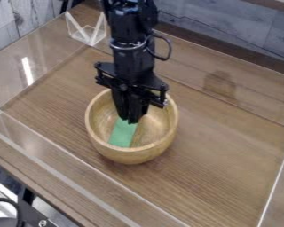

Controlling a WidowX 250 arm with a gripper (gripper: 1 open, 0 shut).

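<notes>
A black robot arm hangs from the top centre, its gripper (135,113) down over a tan oval bowl (132,152) in the middle of the table. A green object (123,131) lies inside the bowl at its left half, partly under the gripper. The fingertips are dark and small, and whether they are open, shut or touching the green object cannot be made out.
The wooden table (227,173) is clear to the left and right of the bowl. A small clear plastic holder (85,27) stands at the back left. Black cables (14,213) lie at the lower left edge.
</notes>
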